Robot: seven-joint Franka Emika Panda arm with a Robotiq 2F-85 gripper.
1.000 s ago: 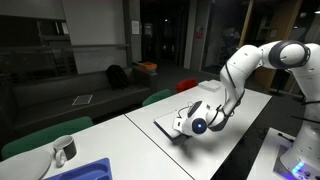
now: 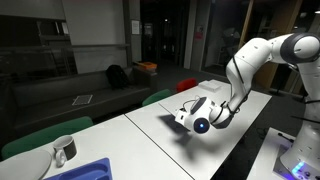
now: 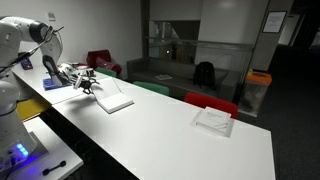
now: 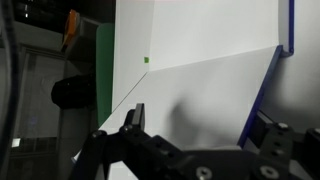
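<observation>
My gripper [image 2: 183, 119] is low over the white table, reaching left from the arm at the right; in exterior view 2 the gripper [image 3: 88, 85] is at the far left. In the wrist view its two dark fingers [image 4: 133, 116] stand well apart. Behind them a pale flat panel [image 4: 200, 95] with a dark blue edge fills the middle, and that edge runs down close to the right finger. Whether they touch cannot be told. A white, flat, rectangular object [image 3: 114, 103] lies on the table just beyond the gripper in exterior view 2.
Toward the near left of exterior view 1 are a grey mug [image 2: 65, 149], a white round-edged item [image 2: 27, 164] and a blue tray [image 2: 84, 172]. A white rack-like object [image 3: 212, 122] sits far right in exterior view 2. Much of the table [image 3: 185, 140] is clear.
My gripper and forearm have shifted slightly to the right in exterior view 1. The dark-edged pale shape at the gripper shows less clearly now. The mug and tray have stayed put.
</observation>
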